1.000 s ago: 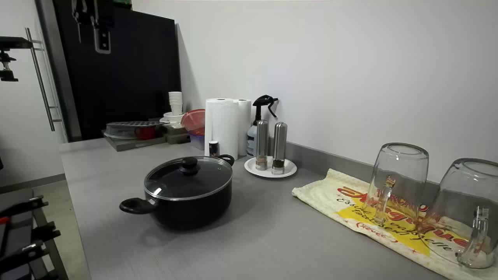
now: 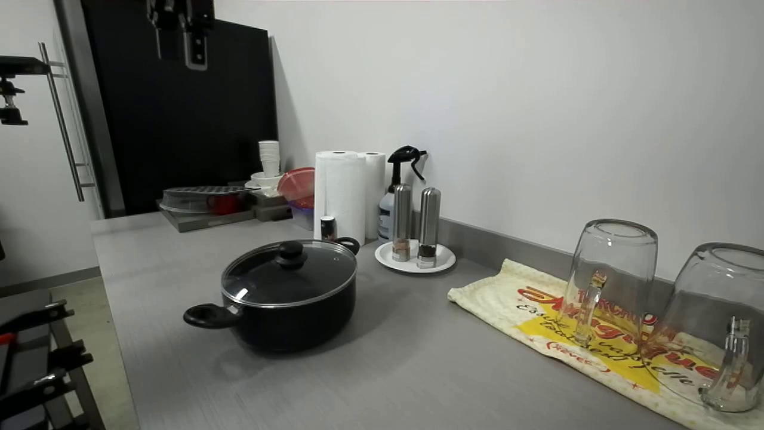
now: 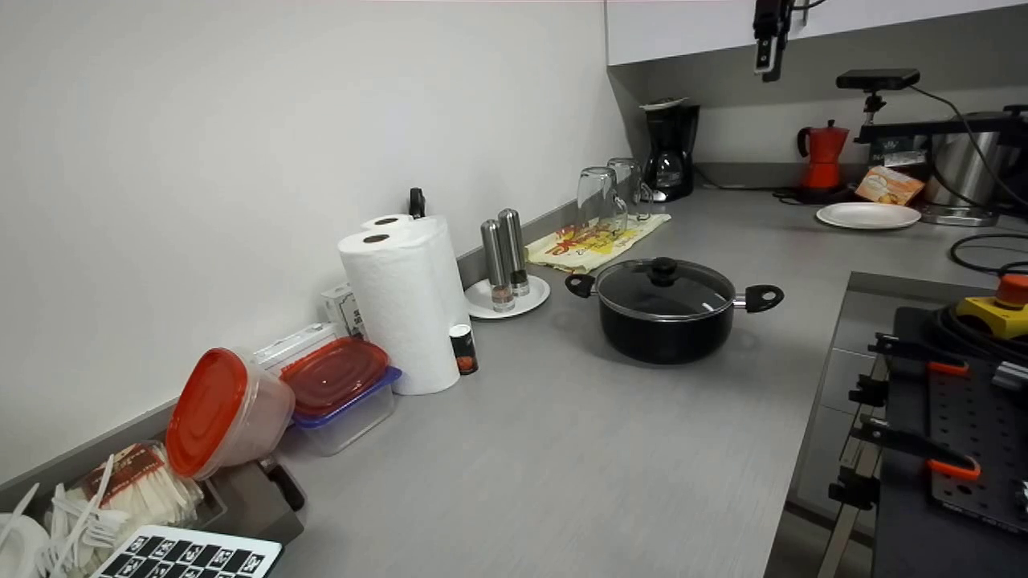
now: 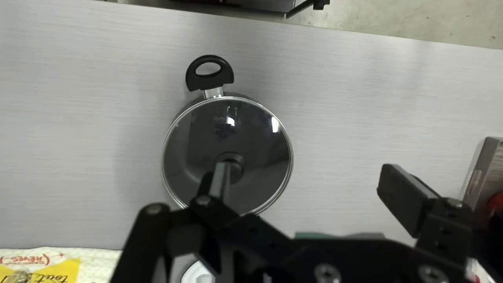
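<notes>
A black two-handled pot (image 2: pixel 293 326) stands on the grey counter, covered by a glass lid (image 3: pixel 626 286) with a black knob (image 2: pixel 290 254). High over the counter, at the top edge of exterior view 1, hangs my gripper (image 2: pixel 179 51), well clear of the pot. From the wrist camera its fingers (image 4: pixel 403 198) are spread wide, so the gripper is open, with nothing held between them. In that view one finger covers part of the lid and its knob.
Beyond the pot stand two steel grinders (image 2: pixel 428 222) on a white plate (image 2: pixel 449 264), and paper towel rolls (image 2: pixel 344 197). Upturned glass mugs (image 2: pixel 609 279) rest on a printed cloth (image 2: pixel 476 295). Free counter lies between the pot and the food containers (image 3: pixel 337 385).
My gripper has moved up and to the right in exterior view 1. The pot, its lid and everything on the counter are unmoved.
</notes>
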